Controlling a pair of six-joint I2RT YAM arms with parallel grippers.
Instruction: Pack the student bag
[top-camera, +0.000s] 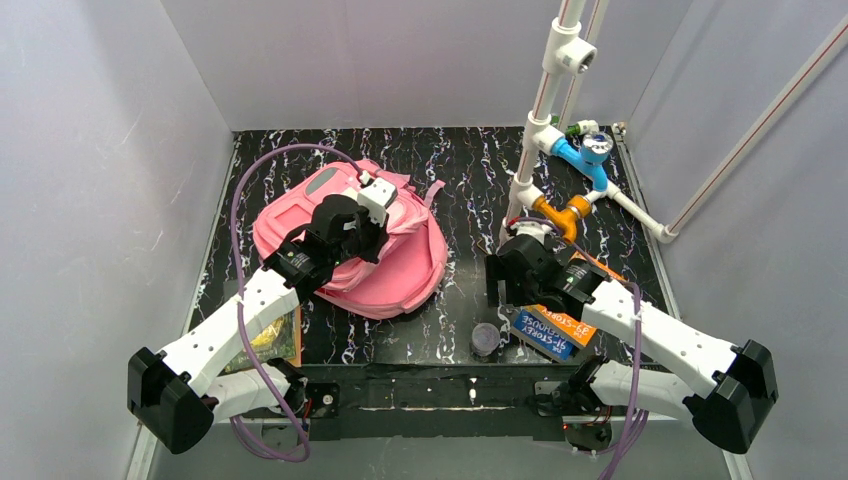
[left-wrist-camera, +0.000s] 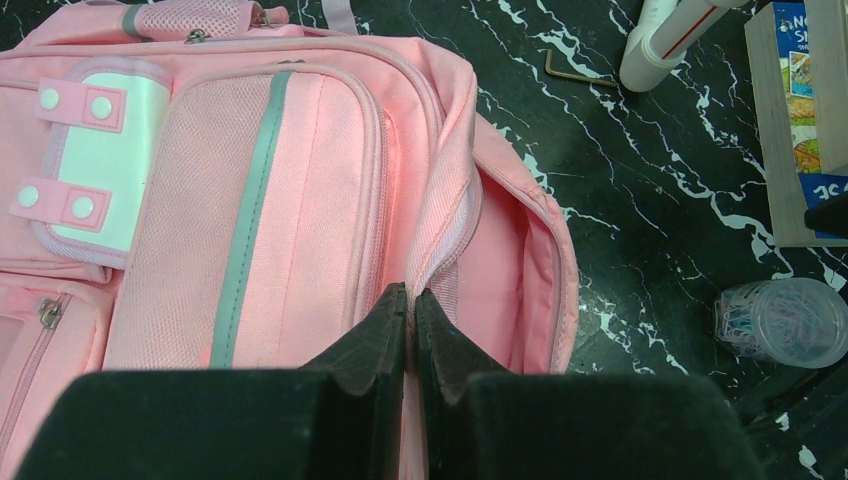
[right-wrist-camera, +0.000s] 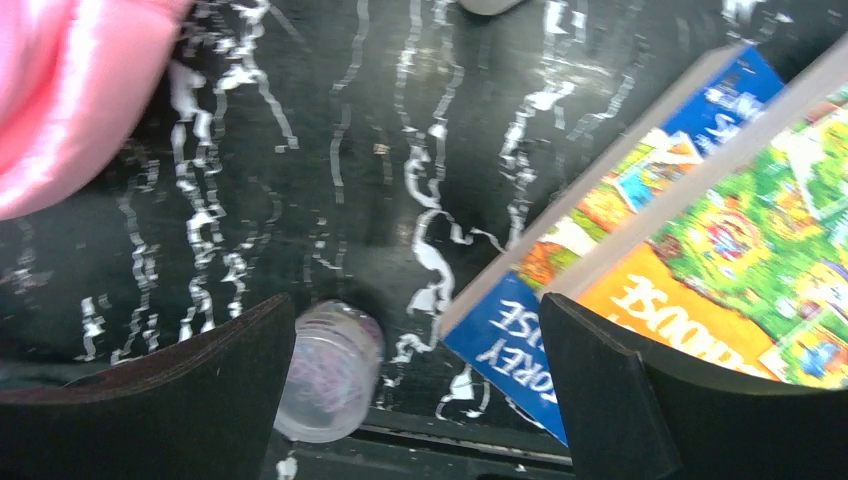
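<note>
The pink backpack (top-camera: 410, 275) lies at the left of the black marble floor, its main compartment partly open at the right side. My left gripper is shut on the edge of the bag's flap. My right gripper is open above the floor, beside two books (top-camera: 547, 330) with blue and orange covers at the right. A clear tub of paper clips (left-wrist-camera: 780, 320) stands between bag and books, near the front edge.
White pipework with blue and orange fittings (top-camera: 565, 215) stands at the back right. Another book (top-camera: 262, 340) lies at the front left, partly under the left arm. An L-shaped key (left-wrist-camera: 580, 76) lies near the pipe.
</note>
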